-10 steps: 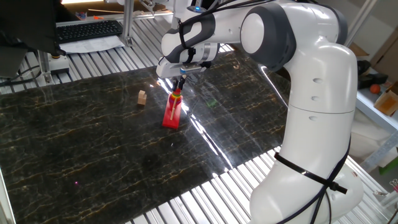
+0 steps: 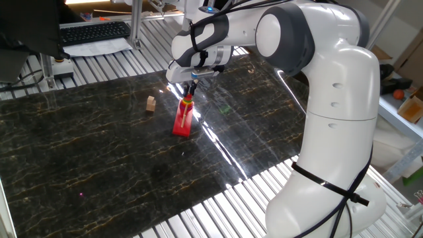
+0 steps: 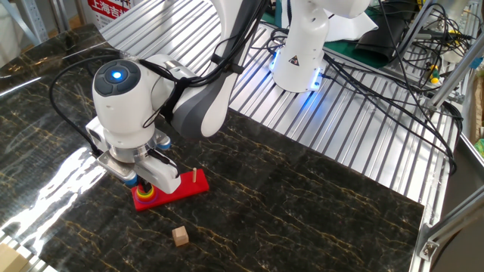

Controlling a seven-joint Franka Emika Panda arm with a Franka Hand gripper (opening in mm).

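A red board [image 2: 183,127] lies on the dark marbled table; in the second view the same board [image 3: 185,188] has a bare wooden peg [image 3: 194,175] toward one end. At its other end sits a small stack of coloured rings [image 3: 144,196], with yellow and red showing. My gripper [image 2: 190,92] points down right over these rings [image 2: 187,102], its fingertips at or just above the top of the stack. Whether the fingers are closed on a ring or on the peg there is too small and hidden to tell.
Beside the board stands a small wooden block [image 2: 151,104], also seen as a pale block [image 3: 180,236] in the second view. A keyboard [image 2: 94,32] lies beyond the table's far edge. Much of the dark tabletop [image 2: 79,158] is clear.
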